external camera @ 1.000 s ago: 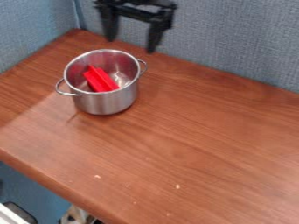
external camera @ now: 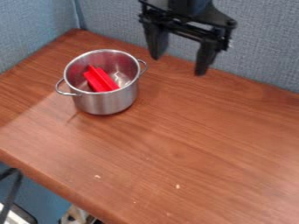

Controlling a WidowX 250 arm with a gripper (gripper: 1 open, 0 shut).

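A steel pot (external camera: 117, 103) with two thin side handles stands on the left part of the wooden table. Inside it lies a red block (external camera: 100, 80), elongated and resting at a slant. My black gripper (external camera: 183, 48) hangs at the top of the view, above and to the right of the pot, open with its two dark fingers spread apart and nothing visible between them.
The wooden table (external camera: 211, 157) is bare to the right of and in front of the pot. A grey padded wall (external camera: 263, 57) runs along the back. A black cable (external camera: 10, 188) shows at the lower left, off the table's edge.
Over the last second the gripper has shifted rightward, and it now appears larger and sharper. The pot and red block have stayed put.
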